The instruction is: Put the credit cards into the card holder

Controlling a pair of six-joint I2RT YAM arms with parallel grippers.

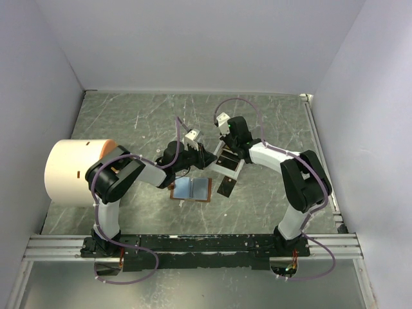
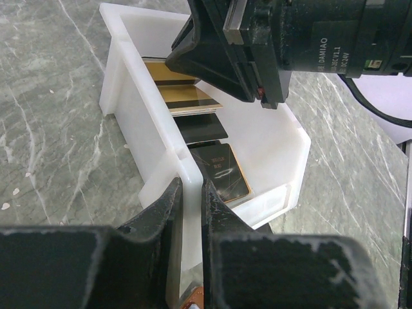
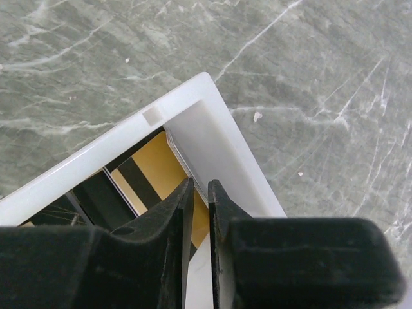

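Note:
A white open box (image 2: pixel 138 77) holds several cards in a row. In the left wrist view, gold cards (image 2: pixel 187 96) lie farther in, with a black card (image 2: pixel 219 168) at the near end. My left gripper is shut on the box's near wall. At the other end of the box, my right gripper reaches down, its fingertips slightly apart. A thin pale edge (image 3: pixel 182 156) beside the gold card (image 3: pixel 158 166) runs down to the gap; whether it lies between the fingers is unclear. The brown card holder (image 1: pixel 191 188) lies spread out, with two pale pockets.
A loose black card (image 1: pixel 226 187) lies on the table just in front of the box. The large cream cylinder (image 1: pixel 71 172) stands at the left, beneath my left arm. Clear tabletop (image 1: pixel 277 199) spreads to the right of the box and behind it.

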